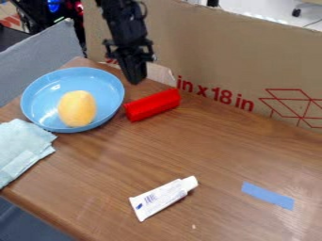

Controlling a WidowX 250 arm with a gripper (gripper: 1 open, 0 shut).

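My gripper (pixel 134 72) hangs from the top of the view, above the back edge of the table, behind the blue plate and the red cylinder. Its fingers point down, and I cannot make out how far apart they are. A yellow oval object (pixel 77 108) rests in the blue plate (pixel 44 90) at the left. Just right of the plate lies a red cylinder (pixel 152 104). A white tube (pixel 163 196) lies in the lower middle of the table (pixel 189 155).
A pale cloth (pixel 15 151) is at the left edge. A blue strip (pixel 268 197) lies at the right. A cardboard wall (pixel 239 56) stands along the back. The table's middle and right are mostly bare.
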